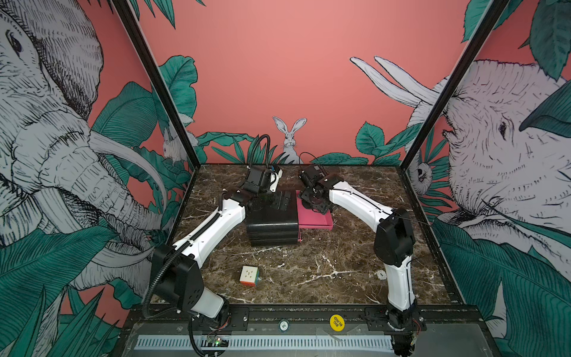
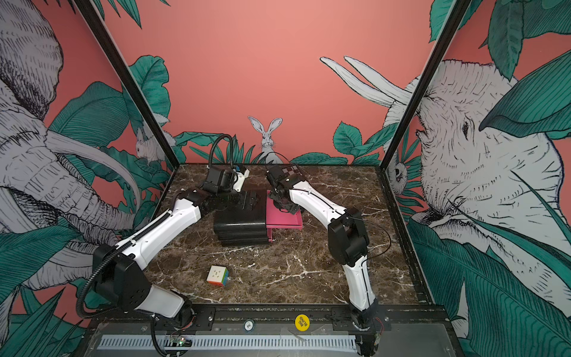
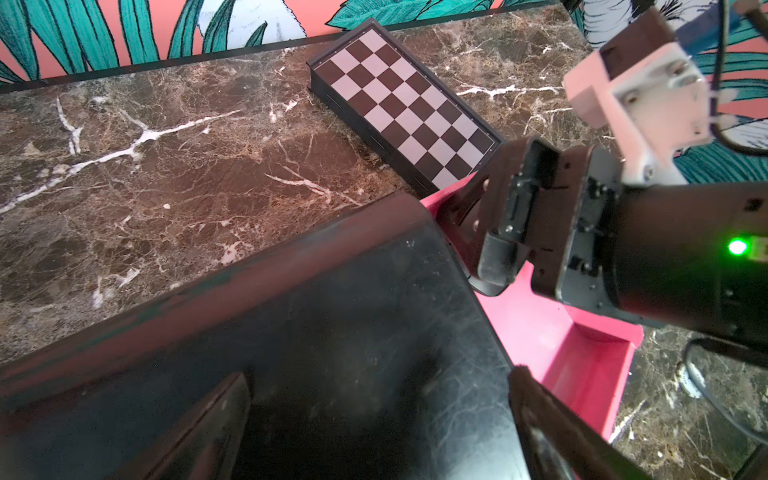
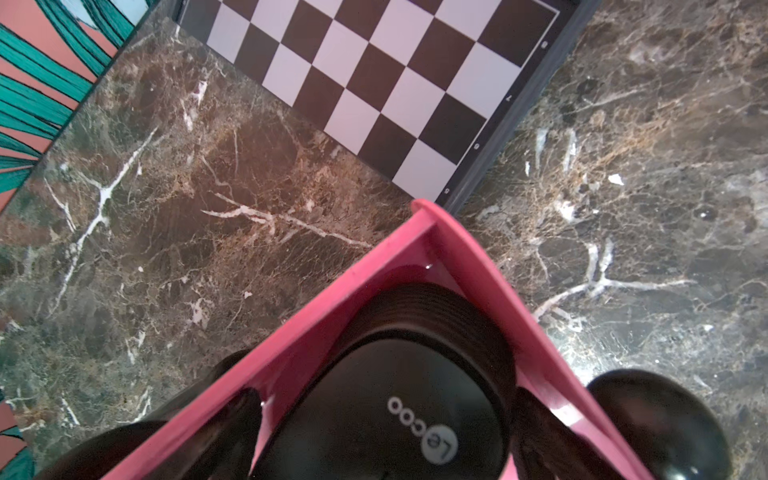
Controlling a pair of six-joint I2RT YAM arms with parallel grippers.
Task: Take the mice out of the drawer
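The pink drawer (image 1: 315, 225) sticks out of the right side of a black cabinet (image 1: 270, 223). Inside it, in the right wrist view, is a black mouse (image 4: 384, 408) with a round logo and pale lettering, close to the drawer's corner. My right gripper is over the drawer, one finger (image 4: 228, 432) on each side of the mouse; whether they press on it is unclear. Above the cabinet's black top, my left gripper stands open with nothing between its fingers. From above, the right arm hides the drawer's contents, so other mice cannot be seen.
A checkerboard box (image 3: 408, 104) lies behind the drawer, near its back corner. A puzzle cube (image 1: 248, 275) sits on the marble table in front of the cabinet. The table's front right is largely clear.
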